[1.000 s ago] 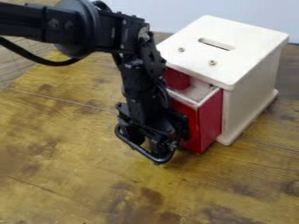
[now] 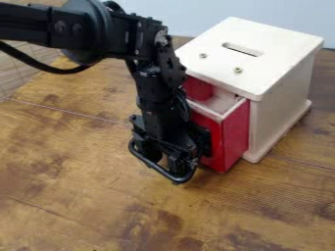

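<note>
My black gripper [image 2: 170, 157] hangs low over the wooden floor at the front left of a small white wooden box [image 2: 275, 98], close against its red front panel [image 2: 229, 137]. The box has a slot and two screws on top. Part of a red piece shows behind my wrist in the box's upper opening. The gripper's fingers are dark and partly hidden by its own frame, so I cannot tell how they stand.
Bare wooden surface [image 2: 92, 206] lies free to the left and in front. A pale wall is behind the box, and a tiled area with a thin cord is at the far left.
</note>
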